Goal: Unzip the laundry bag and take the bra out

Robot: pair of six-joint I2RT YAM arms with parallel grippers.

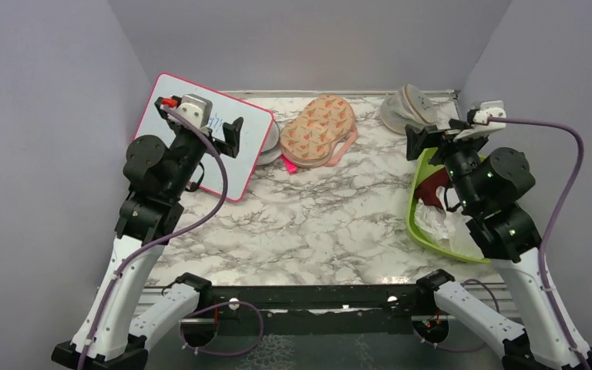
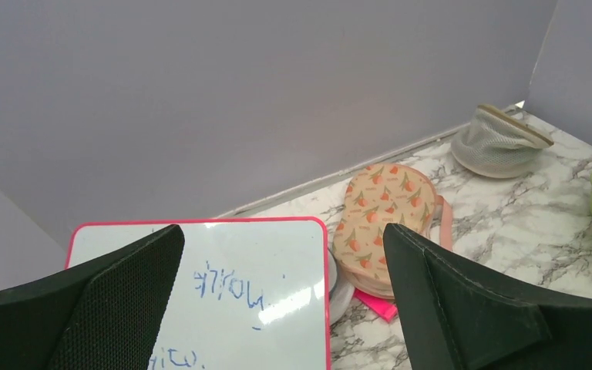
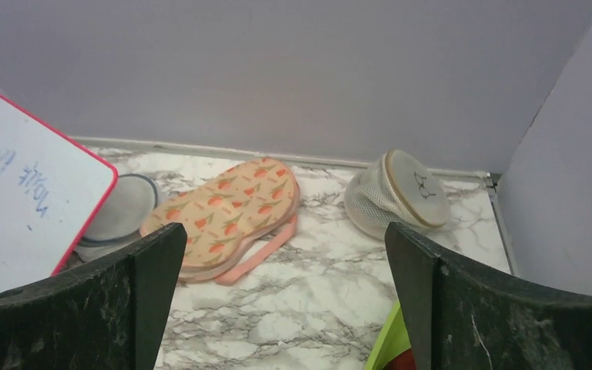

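Observation:
A peach laundry bag point(image 1: 317, 132) with an orange print lies at the back middle, curved in outline, a pink strap point(image 3: 260, 256) along its side. Whether its zipper is open cannot be made out, and no bra shows outside it. A grey-white mesh bag point(image 1: 408, 108) sits at the back right, and another pale round one point(image 3: 123, 210) is partly hidden by the whiteboard. Above the whiteboard, my left gripper is open and empty. My right gripper, over the green basket's back end, also stands open with nothing between its fingers. Neither touches a bag.
The whiteboard point(image 1: 231, 166) with blue handwriting fills the left back. At the right, a green basket point(image 1: 412, 220) holds white and dark red cloth. Something bright pink point(image 2: 375, 304) pokes out beside the peach bag. Bare marbled tabletop point(image 1: 316, 223) spreads across the middle and front.

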